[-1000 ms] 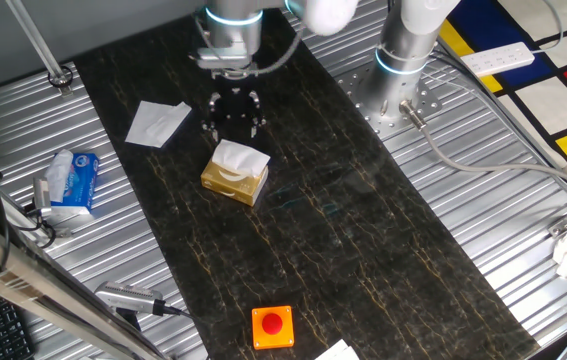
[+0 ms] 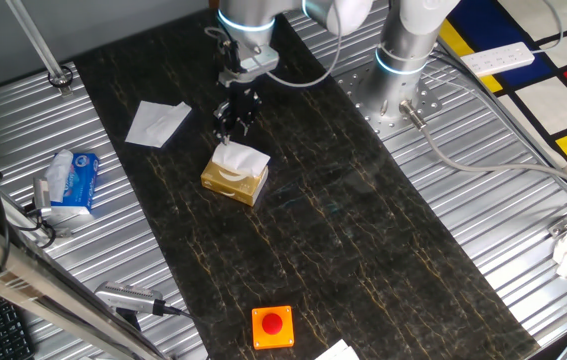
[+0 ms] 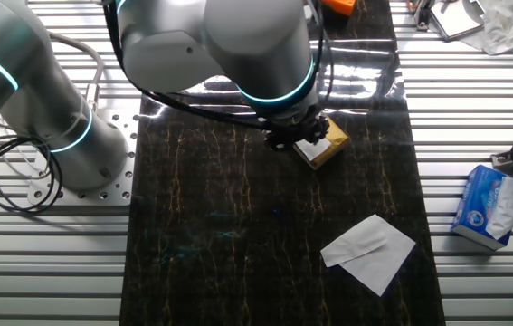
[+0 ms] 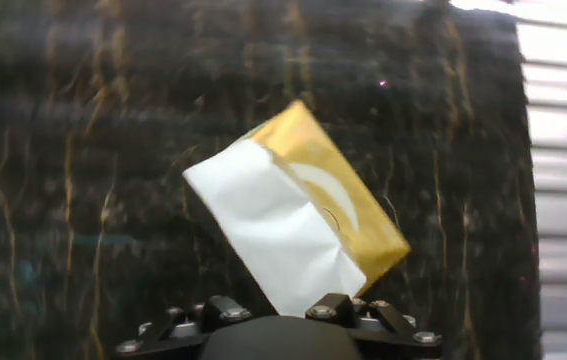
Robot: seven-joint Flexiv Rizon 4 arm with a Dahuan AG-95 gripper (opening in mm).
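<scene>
A gold tissue box [image 2: 231, 187] stands on the dark marbled mat, a white tissue [image 2: 241, 158] sticking up out of its top. My gripper [image 2: 234, 134] points down just behind the box, its fingers apart and its tips close to the tissue. The wrist view shows the box [image 4: 348, 190] turned at a slant, with the tissue [image 4: 273, 225] spread toward the fingers [image 4: 225, 308] at the bottom edge. Nothing shows held between them; whether a finger touches the tissue I cannot tell. In exterior view 2 the arm partly hides the box [image 3: 333, 147].
A folded white sheet [image 2: 158, 124] lies flat on the mat, left of the gripper. An orange box with a red button [image 2: 273, 325] sits at the mat's near end. A blue tissue pack [image 2: 80, 183] rests on the slatted metal surface [image 2: 128, 235]. Mid-mat is clear.
My gripper has turned about its vertical axis, so its fingers look closer together from this side. The wrist has shifted slightly right. Box, tissue and folded sheet have stayed put.
</scene>
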